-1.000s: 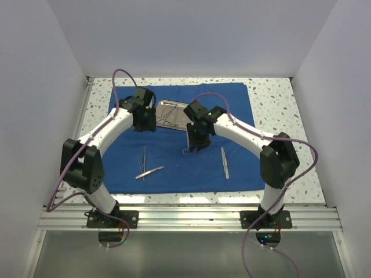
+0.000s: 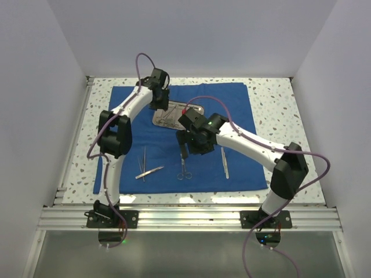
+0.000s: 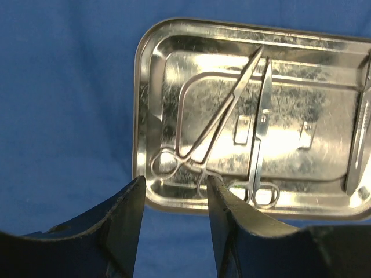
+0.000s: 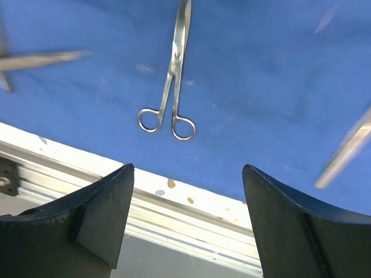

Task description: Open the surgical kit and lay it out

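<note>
My left gripper is open above the left end of the metal tray (image 3: 284, 208), which holds crossed scissors (image 3: 229, 101), a second scissor-like tool (image 3: 262, 121) and a slim tool (image 3: 356, 145) at the right. My right gripper stands open with nothing between its fingers, above a pair of scissors (image 4: 177, 63) lying on the blue cloth (image 4: 266, 104). Tweezer-like tools (image 2: 149, 172) lie at the lower left of the cloth, and a straight tool (image 2: 225, 162) at the right.
The white speckled table (image 2: 278, 116) shows around the cloth, with walls at both sides. The cloth's back strip and its middle left are clear.
My left gripper has moved up toward the back, over the tray. The scissors at my right gripper have moved toward the front and now lie free on the cloth.
</note>
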